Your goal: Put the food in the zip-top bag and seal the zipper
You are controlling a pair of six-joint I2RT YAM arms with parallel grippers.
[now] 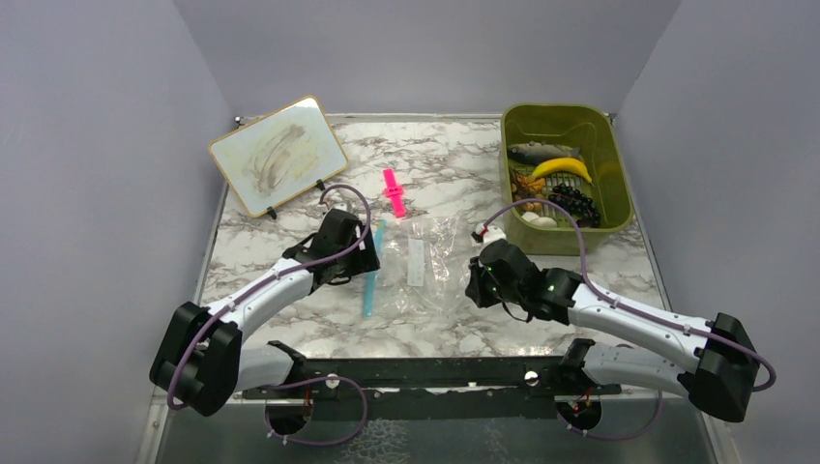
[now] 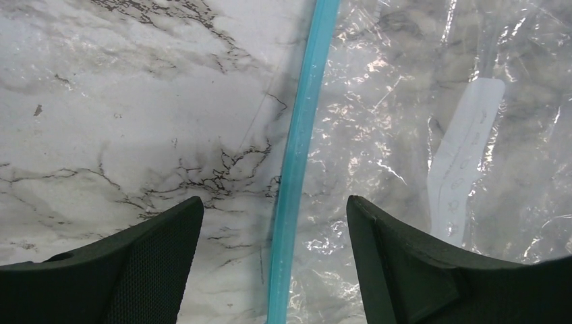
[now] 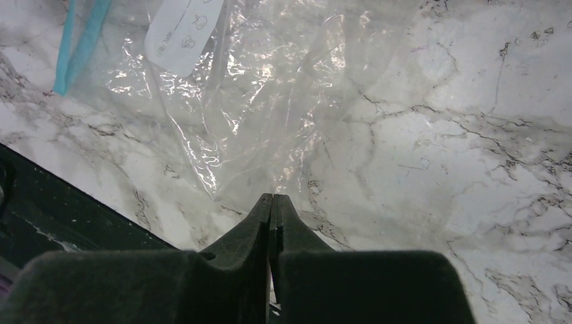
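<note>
The clear zip top bag [image 1: 435,266] lies flat on the marble table, its blue zipper strip [image 1: 370,290] at the left end. My left gripper is open above that strip, one finger on either side of it, nothing held. In the right wrist view, the bag's plastic [image 3: 270,101] draws to a corner at the tips of my right gripper, which is shut on that thin edge. The food is in the green bin: a fish [image 1: 541,153], a banana [image 1: 561,169], dark grapes [image 1: 575,203] and white eggs [image 1: 540,220].
The green bin [image 1: 614,169] stands at the back right. A pink strap-like item [image 1: 393,191] lies behind the bag. At the back left leans a whiteboard [image 1: 280,155] with a smudged face. Bare table surrounds the bag in front and at the back centre.
</note>
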